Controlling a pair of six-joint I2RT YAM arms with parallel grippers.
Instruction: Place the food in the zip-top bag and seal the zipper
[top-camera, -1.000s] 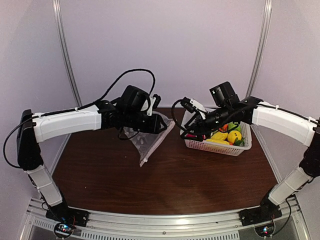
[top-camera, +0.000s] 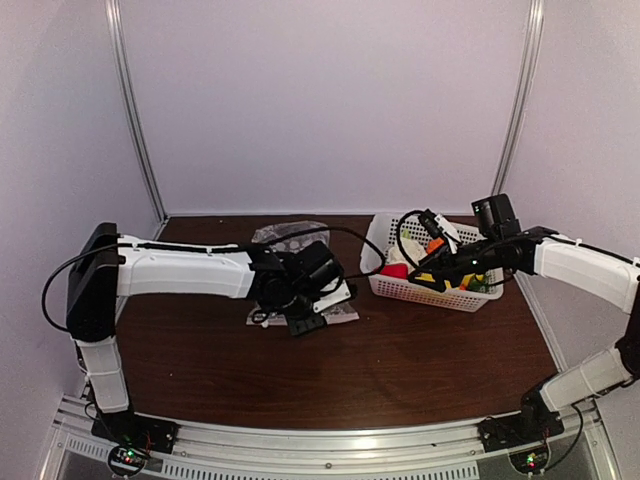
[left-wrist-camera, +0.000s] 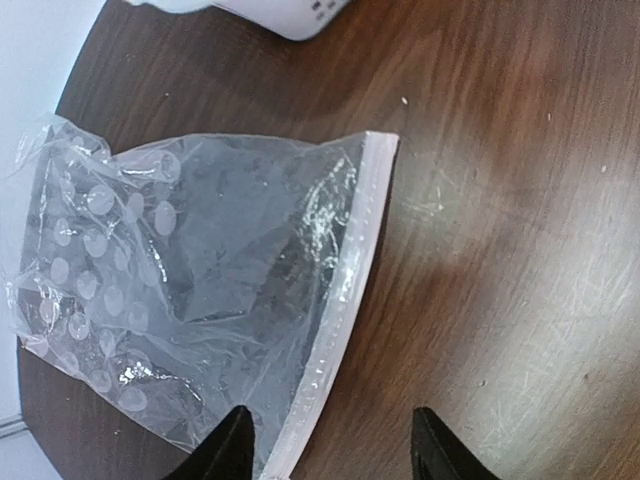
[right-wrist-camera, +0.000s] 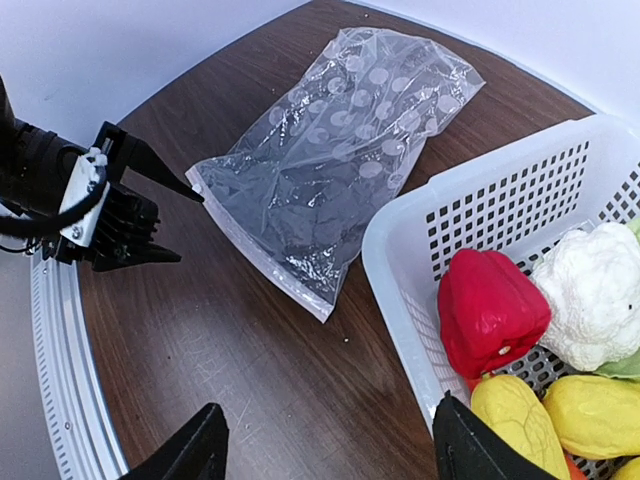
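Observation:
A clear zip top bag (left-wrist-camera: 200, 270) lies flat on the table, its white zipper strip (left-wrist-camera: 340, 280) along one edge. My left gripper is open above the table at that zipper edge, partly covering the bag in the top view. A white basket (right-wrist-camera: 395, 330) at the right holds a red pepper (right-wrist-camera: 490, 310), a white cauliflower (right-wrist-camera: 590, 295), yellow items (right-wrist-camera: 610, 415) and other pieces of food. My right gripper stands open over the basket's near-left part, with nothing between its fingers.
The dark wooden table (top-camera: 400, 370) is clear at the front. Walls enclose it at the back and both sides, and a metal rail runs along the front edge.
My left gripper has moved down toward the front and right. My right gripper has shifted right. The bag's zipper edge, slanted earlier, now lies straight across, facing the front.

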